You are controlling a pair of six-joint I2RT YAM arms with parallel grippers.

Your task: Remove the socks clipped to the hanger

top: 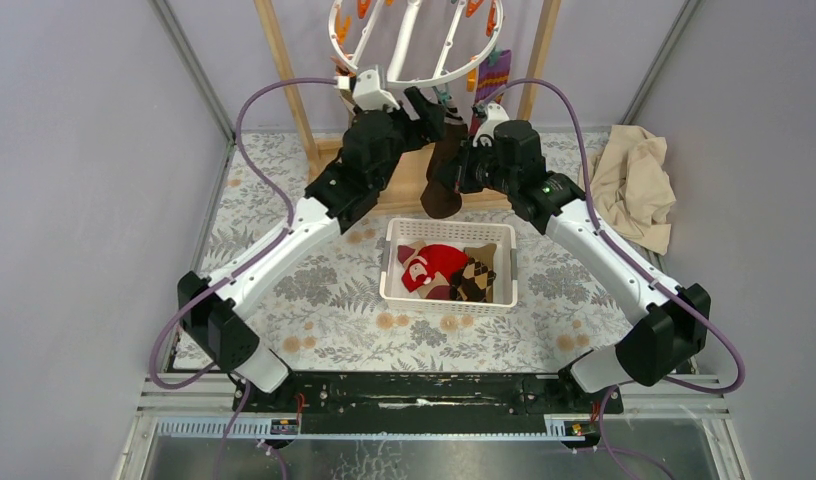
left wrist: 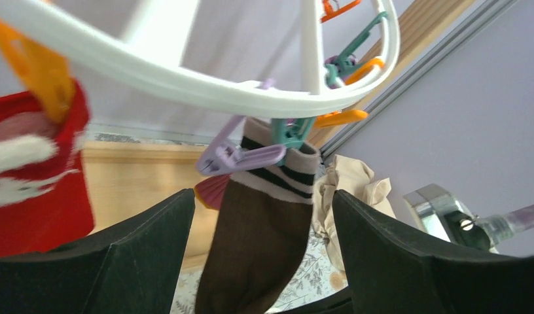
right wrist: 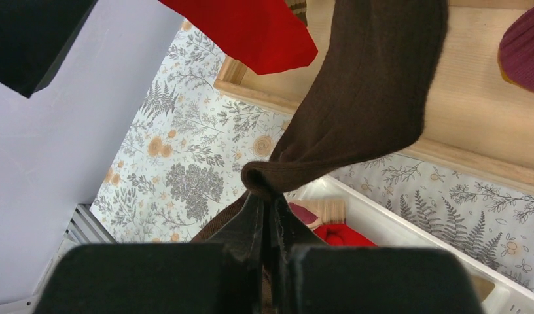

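Observation:
A dark brown sock (left wrist: 267,229) with a striped cuff hangs under the white round hanger (left wrist: 245,98). At its cuff sit a lavender clip (left wrist: 241,157) and a teal clip (left wrist: 294,134). My left gripper (top: 432,115) is open just below the hanger rim; in its wrist view the fingers (left wrist: 163,229) stand apart, framing the sock without touching it visibly. Lower down, my right gripper is shut on a pinched fold of the brown sock. A red sock (left wrist: 42,183) hangs from an orange clip (left wrist: 45,72) at the left.
Below the hanger stands a white basket (top: 449,307) holding several socks, including a red one (top: 439,262). A purple striped sock (top: 492,75) hangs at the hanger's right. Beige cloth (top: 629,180) lies at the right wall. Patterned table (top: 334,320) is free around the basket.

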